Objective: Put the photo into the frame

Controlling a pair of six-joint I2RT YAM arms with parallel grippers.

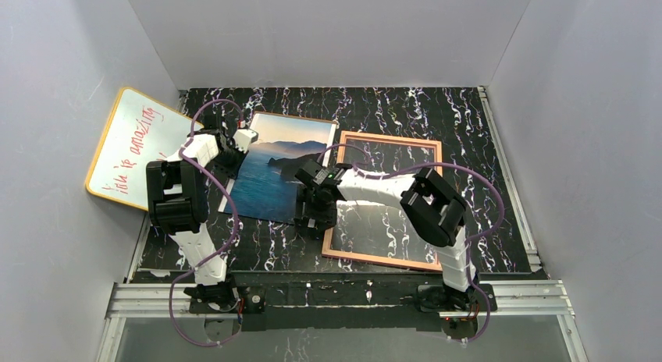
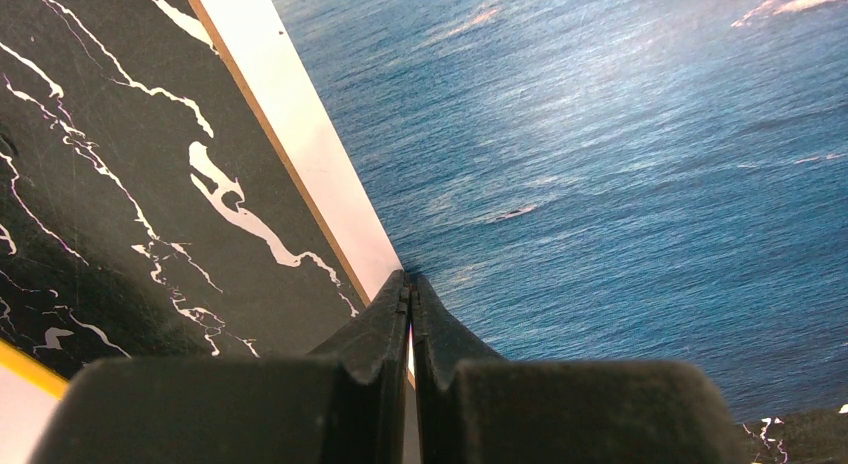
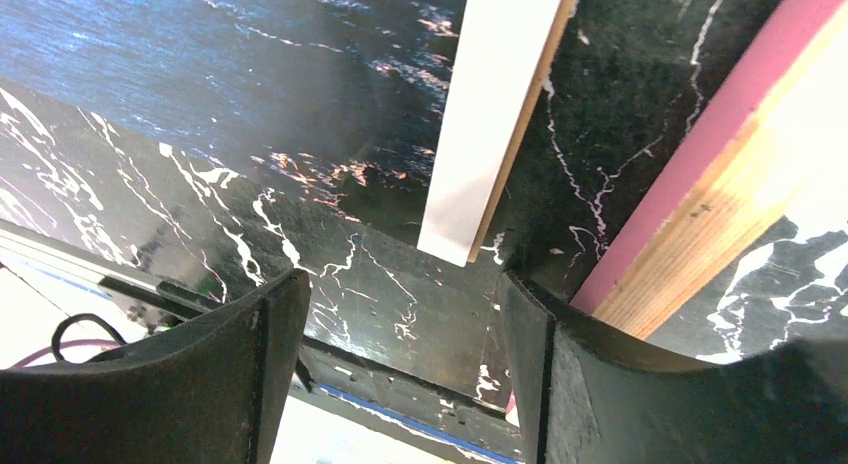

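The photo (image 1: 278, 168), a seascape with white side borders, lies flat on the dark marbled table. To its right, separated by a narrow strip of table, is the empty wooden frame (image 1: 382, 260). My left gripper is shut with its tips at the photo's left border; nothing shows between them. Over the photo's lower right corner, my right gripper stands part open, its fingers (image 3: 280, 324) spread on either side of the corner's white border and nothing held. One finger is close to the pink-sided edge of the frame.
A whiteboard (image 1: 134, 147) with red writing leans at the left side. Table surface (image 1: 390, 108) is free behind the frame and along its right. The right arm (image 1: 375, 189) crosses over the frame and hides part of it.
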